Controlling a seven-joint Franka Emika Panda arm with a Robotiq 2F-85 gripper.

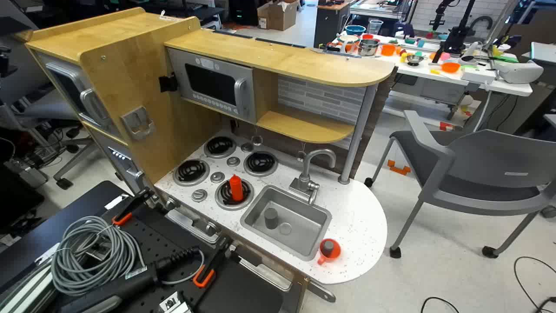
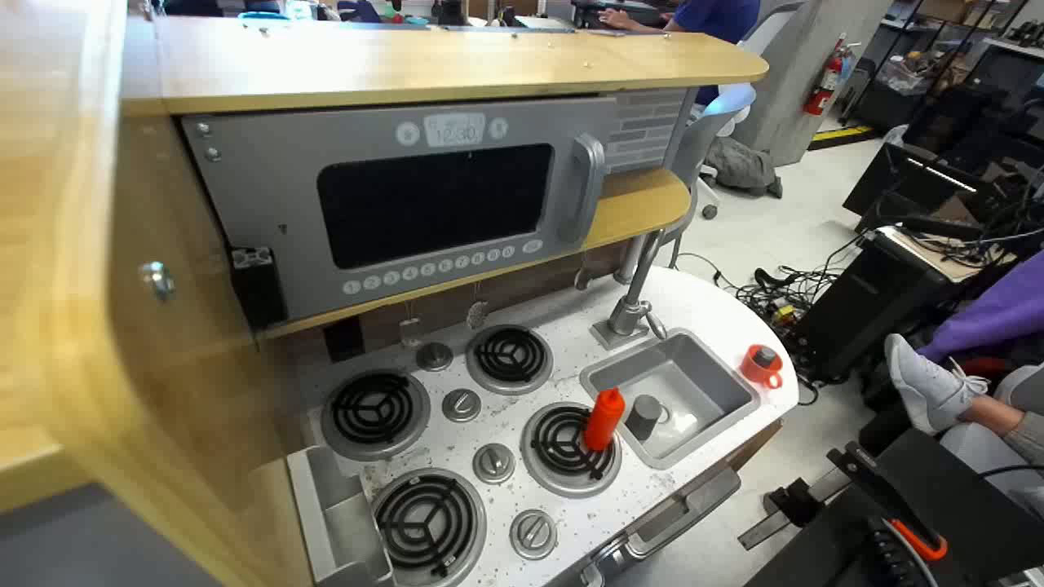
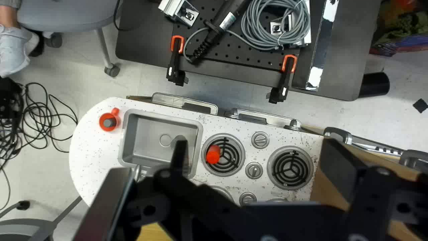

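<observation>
An orange-red bottle (image 1: 236,188) stands upright on the front burner nearest the sink. Inside the grey sink (image 2: 714,404) is a dark grey cylinder (image 2: 643,417); in the wrist view one finger (image 3: 181,154) partly covers it. On the rounded counter end, an orange-red mug (image 1: 330,251) holds a small grey object (image 1: 328,245). My gripper is open, its two fingers wide apart, high above the counter with nothing between them. The bottle (image 3: 213,154) appears far below, within the gap. Neither exterior view shows the gripper.
A faucet (image 1: 318,161) rises behind the sink. The toy microwave (image 2: 421,196) and wooden shelf (image 1: 307,125) overhang the counter's back, and a tall wooden cabinet (image 1: 140,88) borders the stove. The other burners are bare. A black table (image 3: 248,68) with clamps faces the counter.
</observation>
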